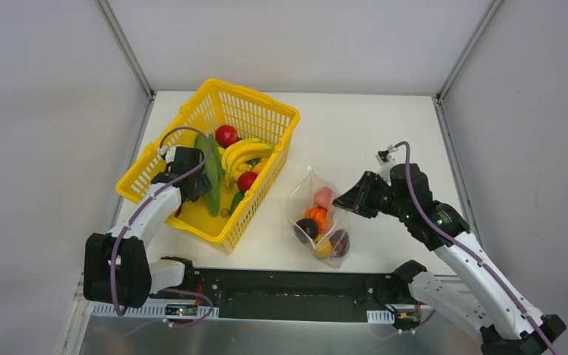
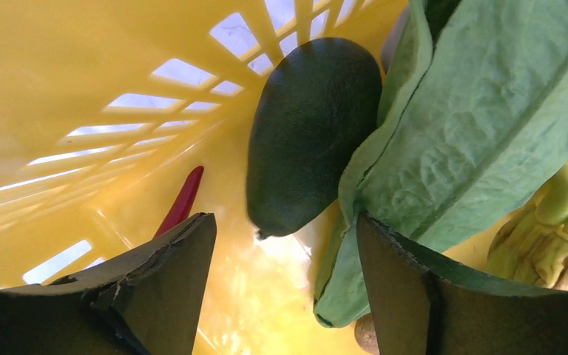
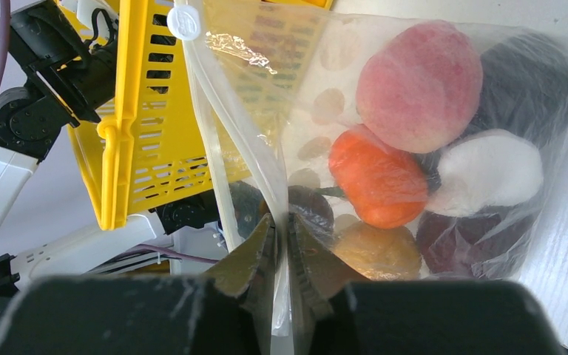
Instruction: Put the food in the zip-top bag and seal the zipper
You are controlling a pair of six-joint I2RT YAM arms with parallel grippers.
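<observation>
My left gripper is open inside the yellow basket (image 1: 225, 238), its fingers apart around the floor near a dark green vegetable (image 2: 310, 126). A leafy green (image 2: 473, 118) lies against its right finger, and a red chilli (image 2: 181, 200) lies by the left one. My right gripper is shut on the top edge of the clear zip bag (image 3: 240, 140). The bag holds a peach (image 3: 418, 85), an orange pepper (image 3: 377, 175) and several other foods.
Bananas (image 1: 244, 154) and red fruits (image 1: 226, 135) are also in the basket. The white table (image 1: 362, 122) is clear behind the bag and to its right.
</observation>
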